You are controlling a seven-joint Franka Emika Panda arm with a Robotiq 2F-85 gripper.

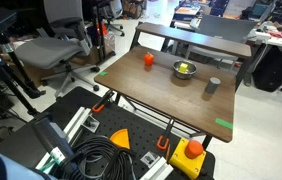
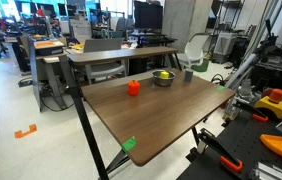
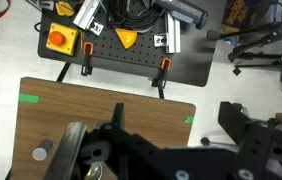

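On the brown wooden table (image 1: 166, 92) are a small red object (image 1: 148, 59), a metal bowl (image 1: 184, 71) with something yellow (image 1: 184, 66) in it, and a grey cup (image 1: 213, 85). The same red object (image 2: 134, 88), bowl (image 2: 163, 79) and cup (image 2: 188, 76) show in exterior view 2. My gripper fills the bottom of the wrist view, open, its dark fingers wide apart with tabletop and white floor showing between them. Below it, the cup (image 3: 42, 150) lies to the left, while the bowl (image 3: 95, 170) is mostly hidden behind a finger. The red object is out of sight there.
A yellow box with a red button (image 1: 192, 149), an orange wedge (image 1: 120, 138) and coiled black cables (image 1: 101, 158) occupy the dark robot base. Green tape (image 1: 223, 123) marks table corners. An office chair (image 1: 56, 50) stands beyond the left side. The table's near half is clear.
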